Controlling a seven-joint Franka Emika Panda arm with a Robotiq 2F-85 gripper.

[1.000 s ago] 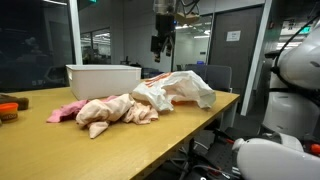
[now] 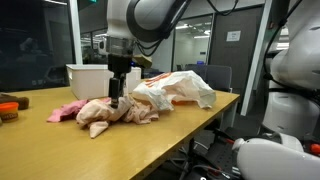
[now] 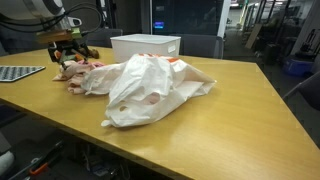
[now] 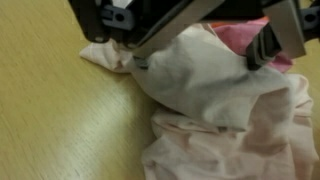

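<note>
A pale pink cloth (image 2: 97, 115) lies crumpled on the table, with a deeper pink cloth (image 2: 66, 111) beside it on the left. Just over the pale cloth my gripper (image 2: 121, 88) points down, its fingers apart. In the wrist view, folds of the pale cloth (image 4: 205, 85) fill the space beneath and between the open fingers, and a bit of the deeper pink cloth (image 4: 240, 36) shows behind. Whether the fingertips touch the fabric I cannot tell. From the second exterior view, the gripper (image 3: 72, 52) stands at the far left above the cloth pile (image 3: 80, 75).
White bags (image 3: 158, 85) lie crumpled beside the cloths, with something orange at them. A white box (image 2: 102, 79) stands at the back of the table. Brown and orange items (image 2: 10, 106) sit at the left edge. Bare table (image 3: 240, 110) stretches beyond the bags.
My gripper has come down and to the left in the first exterior view, from high above the bags to just over the pale pink cloth. The cloths look unmoved.
</note>
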